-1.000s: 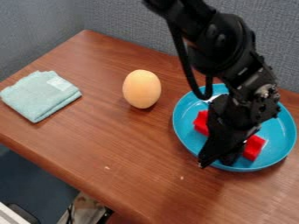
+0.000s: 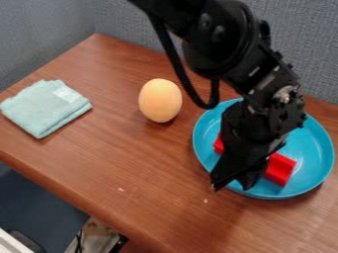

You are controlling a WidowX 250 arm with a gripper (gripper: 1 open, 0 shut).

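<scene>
My black gripper (image 2: pixel 224 181) is low over a round blue plate (image 2: pixel 305 170) on the right side of the table. Its fingertips point down at the plate's front-left part and look shut, with nothing visible between them. A red block (image 2: pixel 280 170) lies on the plate, partly hidden behind the gripper, with red showing on both sides of it. Whether the fingertips touch the plate is hard to tell.
An orange ball (image 2: pixel 160 101) sits on the wooden table (image 2: pixel 132 188) left of the plate. A folded light-blue cloth (image 2: pixel 45 108) lies near the left edge. The front middle of the table is clear.
My gripper has shifted a little to the left over the last second. The plate and red block look about where they were.
</scene>
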